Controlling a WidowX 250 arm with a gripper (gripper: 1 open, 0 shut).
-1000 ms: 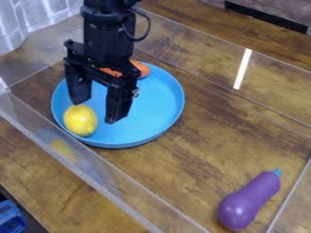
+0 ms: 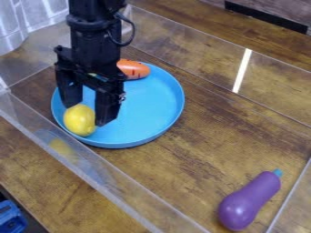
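Observation:
My black gripper (image 2: 85, 91) hangs over the left part of a blue plate (image 2: 144, 114), open, with its fingers above a yellow object (image 2: 79, 121) that rests on the plate's front left. An orange carrot-like object (image 2: 131, 68) lies at the back of the plate, partly behind the arm.
A purple eggplant (image 2: 249, 200) lies on the wooden table at the front right. Clear plastic walls run along the left and front. A blue object (image 2: 9, 218) shows at the lower left corner. The table right of the plate is clear.
My gripper has moved left, to a place more directly over the yellow object. The objects look unmoved.

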